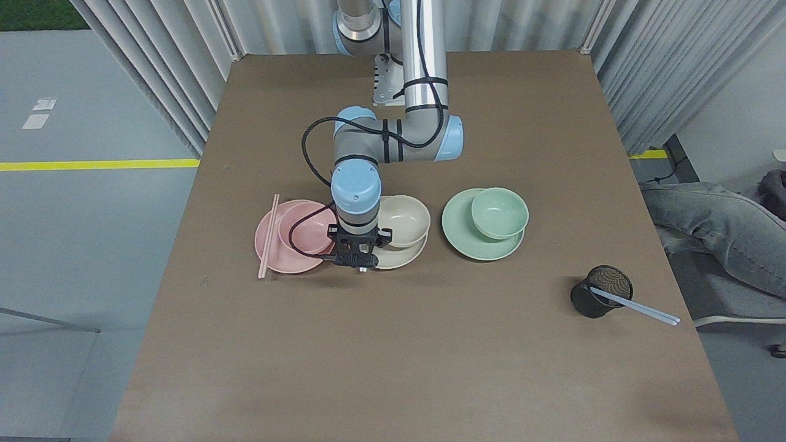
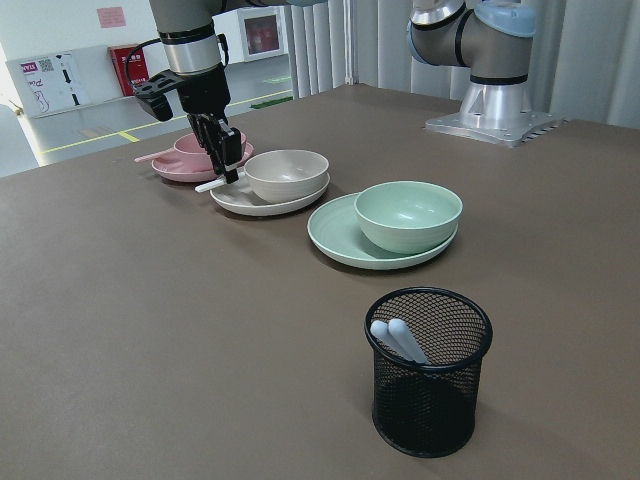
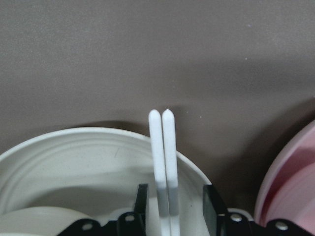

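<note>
White chopsticks (image 3: 158, 162) lie across the rim of the cream plate (image 3: 83, 152), beside the cream bowl (image 2: 286, 170). My gripper is low over that plate with its fingers open, one either side of the pair; in the front view the arm hides most of them. The pink plate (image 1: 291, 261) holds a pink bowl (image 1: 313, 232), with pink chopsticks (image 1: 269, 236) at its left. A green bowl (image 1: 499, 210) rests on a green plate (image 1: 468, 243) to the right.
A black mesh cup (image 1: 582, 298) with pale chopsticks (image 1: 648, 312) leaning out stands at front right. The front middle of the brown table (image 1: 398, 361) is clear. A seated person's leg (image 1: 715, 228) is beyond the right edge.
</note>
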